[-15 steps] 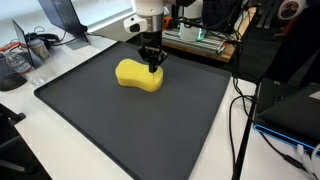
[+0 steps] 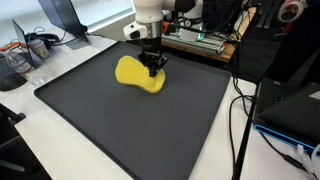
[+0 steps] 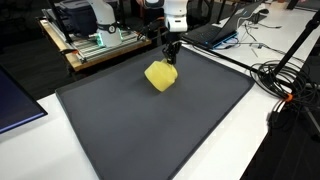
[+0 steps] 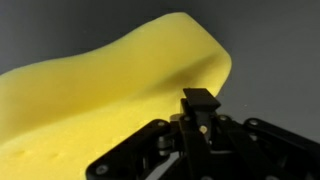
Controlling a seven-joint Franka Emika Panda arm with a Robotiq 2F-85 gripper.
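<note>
A soft-looking yellow piece, like a sponge or folded cloth (image 2: 138,76), is at the far part of the dark board, tilted rather than flat. My gripper (image 2: 154,68) is shut on its edge on the robot's side. From the second exterior view, the yellow piece (image 3: 160,76) hangs or leans below the gripper (image 3: 171,53); whether its lower edge touches the board cannot be told. The wrist view has the yellow piece (image 4: 110,95) filling the left and middle, with the shut fingertips (image 4: 201,99) pressed at its right-hand edge.
Most of the dark board (image 2: 130,125) is bare. Black cables (image 3: 275,75) run along one side of the table. A blue-edged laptop or case (image 2: 290,140) stands at the right, and a shelf with assorted items (image 3: 100,35) lies behind.
Over the last second the yellow piece has gone from lying nearly flat to tilted, its broad face turned more to exterior view 1. The gripper stays at its edge, barely shifted.
</note>
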